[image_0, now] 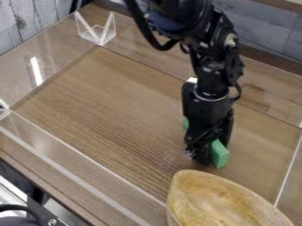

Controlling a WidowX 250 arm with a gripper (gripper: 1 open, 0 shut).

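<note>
The black gripper (207, 137) is lowered onto a green block (217, 154) at the right of the wooden table, its fingers over and around the block. The block is largely covered, with green showing at its lower end and beside the left finger. Whether the fingers grip it cannot be told.
A tan bowl (218, 205) fills the lower right, just in front of the gripper. A clear plastic item (97, 26) stands at the back left. The middle and left of the table (94, 106) are mostly clear.
</note>
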